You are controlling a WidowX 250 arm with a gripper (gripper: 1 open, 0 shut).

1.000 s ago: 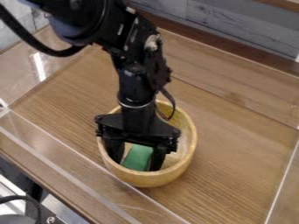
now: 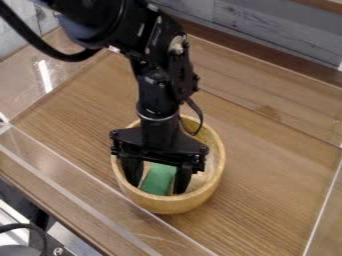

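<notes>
The black gripper (image 2: pixel 156 170) is down inside a round, light wooden bowl (image 2: pixel 194 200), its fingers open on either side of a green object (image 2: pixel 159 180) lying in the bowl. The gripper's body covers the back half of the bowl and part of the green object. Whether the fingers touch the object cannot be told.
The wooden table (image 2: pixel 267 190) is clear to the right of the bowl and at the back left. A grey plank wall (image 2: pixel 254 30) stands behind. A black cable (image 2: pixel 27 230) lies at the near left corner.
The gripper has risen very slightly over the last second; the bowl and the green object look almost unmoved.
</notes>
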